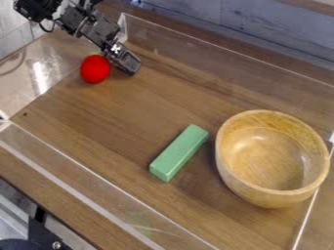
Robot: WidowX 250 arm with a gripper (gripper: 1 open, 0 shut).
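My gripper (115,55) is at the upper left, reaching in low over the table just above and right of a red ball (94,69), which rests on the wood. Whether the fingers are open or shut is hard to make out. A green block (179,152) lies in the lower middle, with a large wooden bowl (271,186) to its right.
The wooden table (117,137) is clear through its middle. A blue-grey wall (235,24) runs along the back. The table's edge runs diagonally along the lower left, and a pale surface borders the ball's left side.
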